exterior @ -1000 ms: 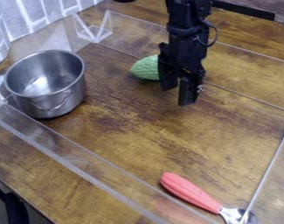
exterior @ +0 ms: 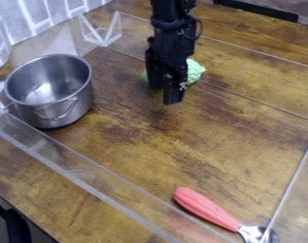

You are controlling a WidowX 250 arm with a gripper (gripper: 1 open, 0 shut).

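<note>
My black gripper (exterior: pixel 167 85) hangs low over the wooden table, in front of a pale green object (exterior: pixel 190 71) that it partly hides. Whether its fingers are open or shut, or touch the green object, I cannot tell. A steel pot (exterior: pixel 50 91) stands at the left. A pink-handled tool (exterior: pixel 209 208) with a metal head lies at the front right.
Clear plastic walls and rails edge the work area at the left and right. The middle and right of the wooden table (exterior: pixel 207 142) are otherwise bare.
My gripper has moved left across the front of the green object, which now shows more to its right. The pot and pink tool are unmoved.
</note>
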